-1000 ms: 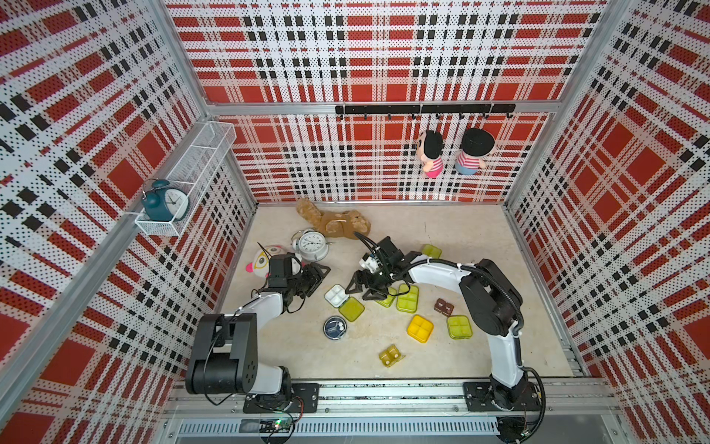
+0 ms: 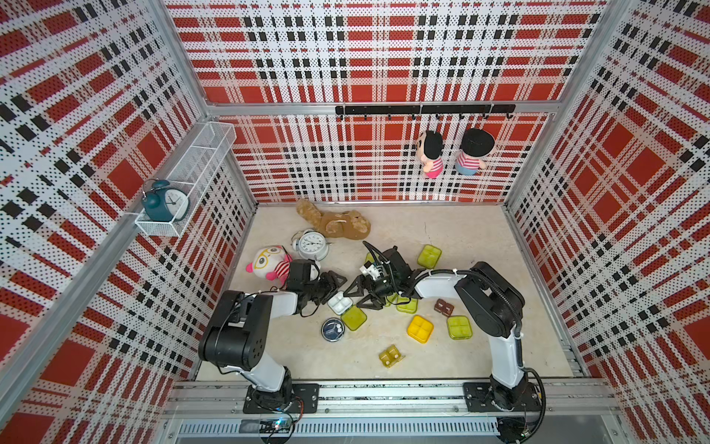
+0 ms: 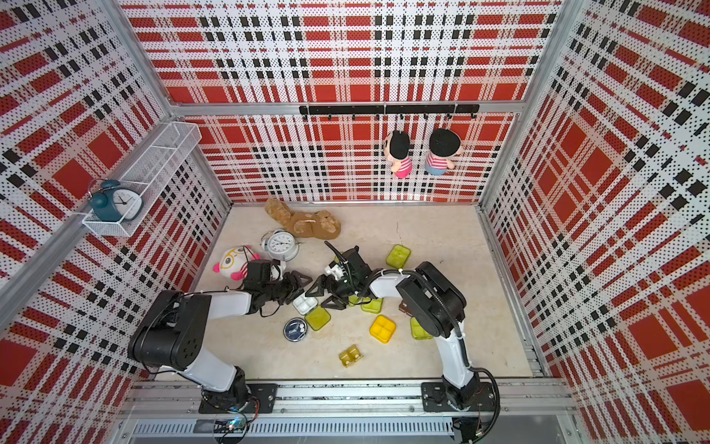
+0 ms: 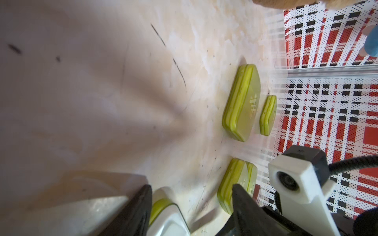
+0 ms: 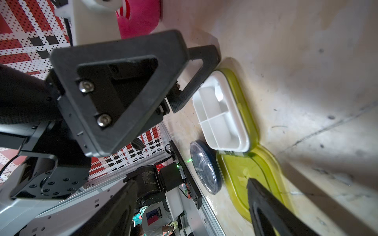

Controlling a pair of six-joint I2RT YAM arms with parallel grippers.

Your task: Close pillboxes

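Observation:
An open pillbox (image 5: pixel 220 112) with white compartments and a yellow-green lid (image 5: pixel 246 175) folded flat beside it lies between my grippers. My left gripper (image 2: pixel 332 285) is low just left of the compartment half, open and empty. My right gripper (image 2: pixel 364 294) hovers at the pillbox's right, over the lid side, its fingers apart with nothing seen between them. Other pillboxes lie around: green ones (image 2: pixel 429 256) (image 2: pixel 458 327), a yellow one (image 2: pixel 419 328), an amber one (image 2: pixel 390 355) and a brown one (image 2: pixel 443 307).
A round dark tin (image 2: pixel 332 329) sits near the pillbox. A white clock (image 2: pixel 310 245), a pink plush (image 2: pixel 266 262) and a brown plush (image 2: pixel 336 225) lie at back left. The back right of the table is mostly clear.
My left gripper has moved right and down toward the open pillbox. My right gripper has moved slightly down and forward. The pillbox has shifted a little right and toward the front.

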